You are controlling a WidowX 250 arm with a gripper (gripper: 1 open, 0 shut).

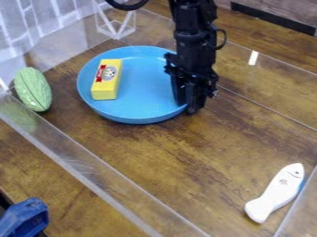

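The black arm reaches down from the top to the right side of a blue bowl [151, 70], where its gripper [188, 100] sits low at the rim, dark and overlapping it. Whether its fingers are open or shut, and on what, is hard to make out. Inside the bowl, on the left, lies a yellow box [107, 81] with a red and white label.
A green leafy object [31, 89] is at the far left, a blue object [22, 218] at the bottom left corner, a white fish-shaped object [275, 193] at the lower right. Bare wooden table [186, 167] fills the front middle.
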